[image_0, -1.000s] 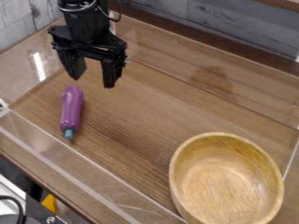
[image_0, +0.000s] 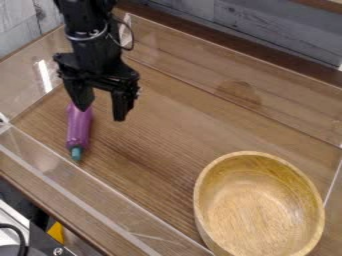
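Note:
My black gripper (image_0: 100, 92) hangs over the upper left of the wooden surface, its fingers spread open with nothing seen between them. A long purple object with a teal tip (image_0: 79, 127) lies upright in the picture, just below the left finger.
A large yellow oval bowl (image_0: 261, 205) sits at the lower right. The middle and upper right of the wooden surface (image_0: 214, 100) are bare. Edges of the work area run along the left and top, with cables at the lower left corner.
The gripper has shifted slightly down and left in the view, nearer the purple object. The bowl and purple object look unmoved.

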